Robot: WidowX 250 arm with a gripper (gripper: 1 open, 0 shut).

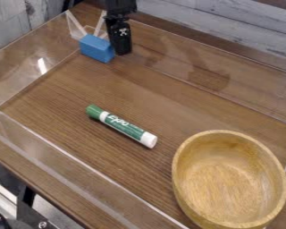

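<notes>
The black gripper (110, 39) is at the top of the view, coming down over the wooden table near its back left. It stands open just beside and above a blue block (96, 48), which has a white cord or strip at its upper left. A green and white tube (121, 126) lies in the lower middle. A round yellow wooden bowl (229, 177) sits at the bottom right.
The back middle and back right of the wooden table (193, 89) are clear. The table's left edge runs along the lower left, and a wall borders the back.
</notes>
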